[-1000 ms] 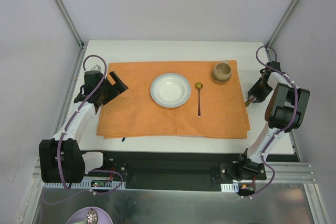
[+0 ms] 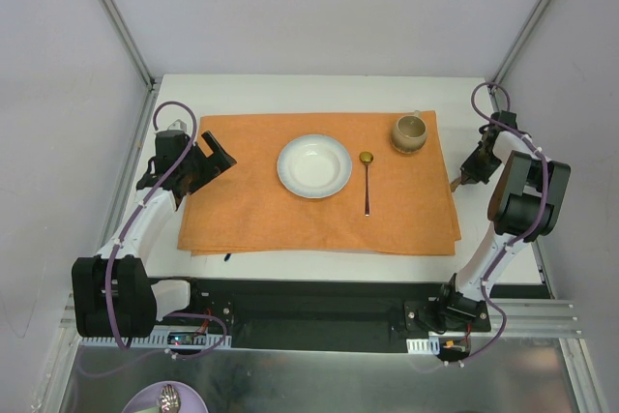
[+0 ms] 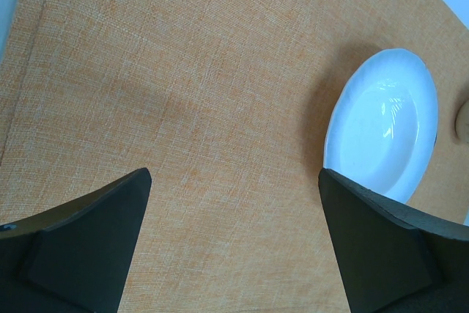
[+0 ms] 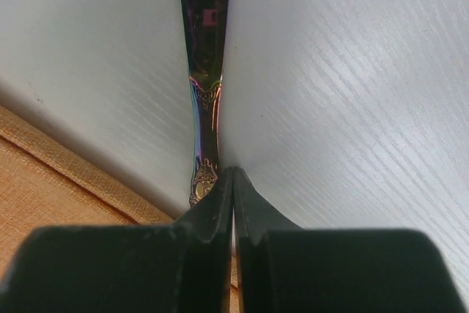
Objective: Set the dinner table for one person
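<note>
An orange placemat (image 2: 251, 220) holds a white plate (image 2: 314, 166), a gold-headed spoon (image 2: 367, 181) to its right and a mug (image 2: 409, 132) at the upper right. My left gripper (image 2: 215, 154) hangs open over the mat's left part, nothing between its fingers. Off the mat's right edge my right gripper (image 2: 469, 175) is shut; in the right wrist view its fingertips (image 4: 220, 196) are at the end of an iridescent piece of cutlery (image 4: 205, 42) lying on the white table beside the mat's edge. No object shows between the fingers.
The white table (image 2: 319, 94) is clear along the back. A purple bowl (image 2: 150, 400) with metal items sits at the bottom left, below the table's front edge. Walls stand close on both sides.
My right gripper has shifted very slightly at the mat's right edge. Its fingers have closed without catching the iridescent piece of cutlery, which still lies on the white table. The left arm and the things on the mat have not moved.
</note>
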